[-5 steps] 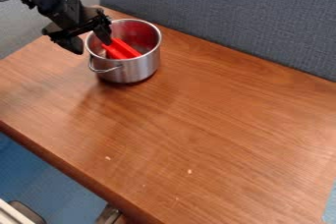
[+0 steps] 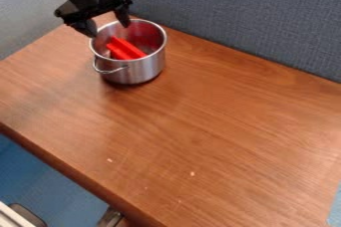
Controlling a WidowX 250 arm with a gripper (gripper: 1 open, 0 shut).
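A steel pot (image 2: pixel 136 70) with a side handle stands at the back left of the wooden table. Red elongated objects (image 2: pixel 126 49) lie inside it. My black gripper (image 2: pixel 104 24) is above the pot's back-left rim, its fingers spread apart and pointing down, with nothing visible between them.
The table (image 2: pixel 213 131) is bare to the right and in front of the pot. A grey padded wall (image 2: pixel 240 17) runs along the back. The table's edge and a blue floor show at lower left.
My gripper has risen from down at the pot's left rim and moved slightly back. The pot and red objects look unmoved.
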